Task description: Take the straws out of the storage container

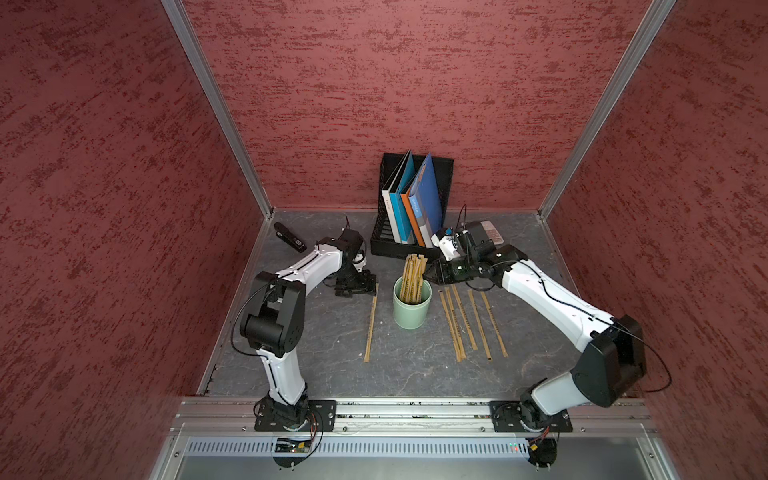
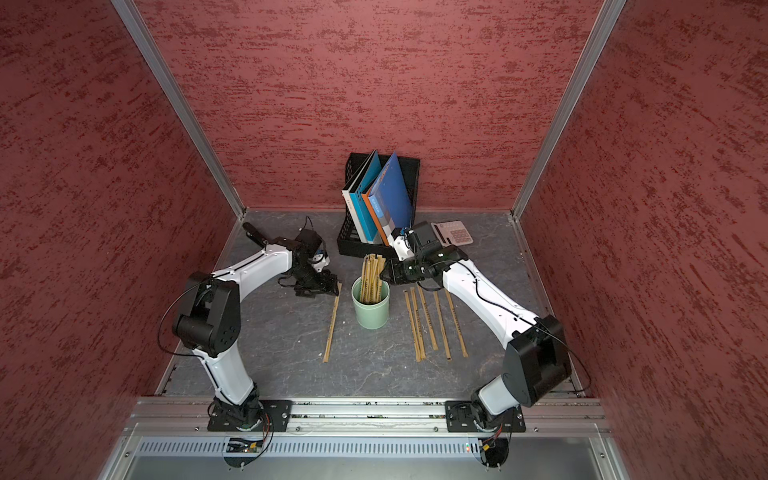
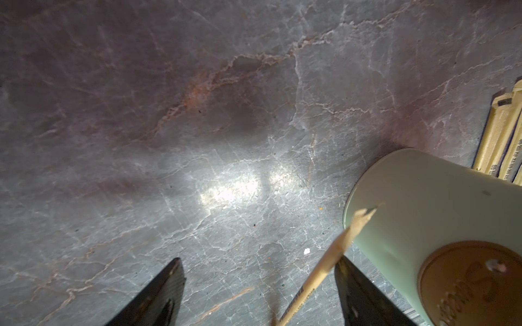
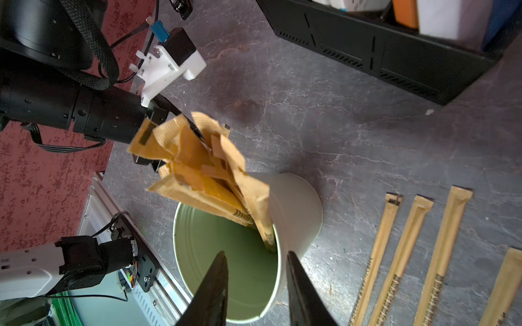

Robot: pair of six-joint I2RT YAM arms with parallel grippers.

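A mint-green container (image 1: 409, 316) stands mid-table, holding an upright bunch of paper-wrapped straws (image 1: 412, 276). Left of it my left gripper is part open, a single straw (image 3: 326, 263) crossing beside its right finger; in the top views that straw reaches down toward the front. My right gripper is part open just right of the bunch, over the container's rim in the right wrist view, nothing seen between its fingers. Several loose straws (image 1: 477, 324) lie on the table to the container's right.
A black crate (image 1: 404, 249) with binders stands behind the container. A black object (image 1: 289, 237) lies at the back left, a light flat object (image 2: 452, 233) at the back right. The front table corners are clear.
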